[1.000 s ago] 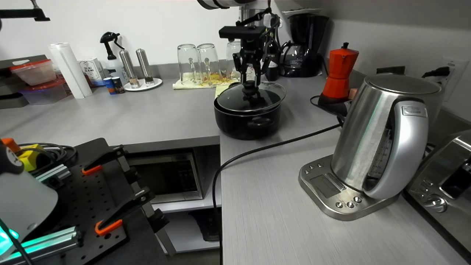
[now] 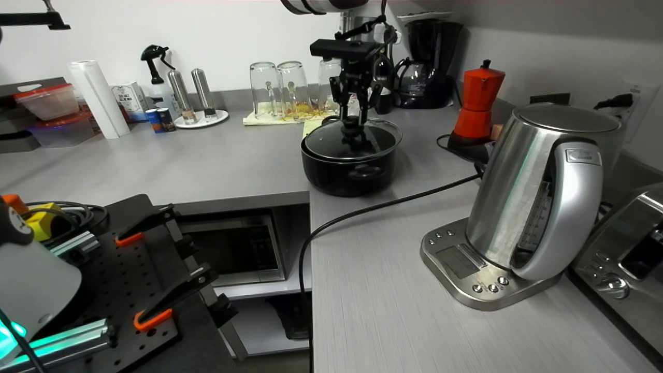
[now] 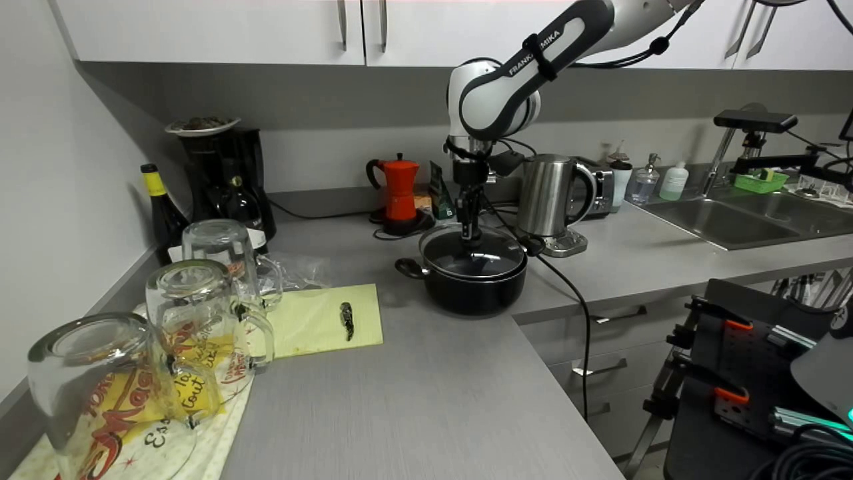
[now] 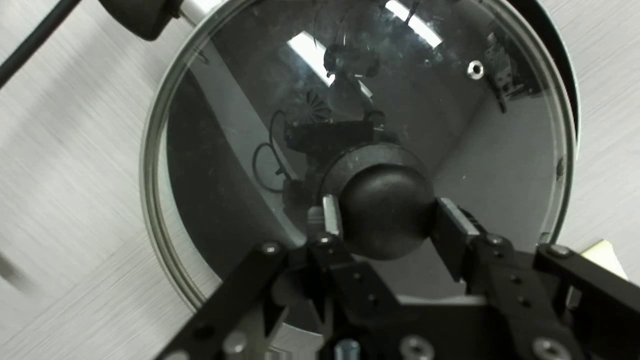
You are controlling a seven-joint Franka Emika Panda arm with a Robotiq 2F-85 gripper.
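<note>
A black pot (image 2: 346,177) stands at the counter corner, with a glass lid (image 4: 252,108) on top. The lid sits off-centre: part of the pot's dark rim shows past its edge at the upper right in the wrist view. From above, my gripper (image 3: 470,233) is shut on the lid's round black knob (image 4: 387,210), one of its fingers (image 4: 331,215) on either side. In exterior view 1 the lid looks slightly tilted over the pot. The inside of the pot cannot be made out through the reflections.
A steel kettle (image 2: 528,186) and a red moka pot (image 3: 400,189) stand nearby. Upturned glass mugs (image 3: 192,304) and a yellow cloth (image 3: 320,308) lie to the pot's other side. A black cable (image 2: 385,202) crosses the counter beside the pot. The counter's front stretch is clear.
My gripper has shifted very slightly down and to the right in exterior view 1. The lid has moved down slightly with my gripper; the pot looks unmoved.
</note>
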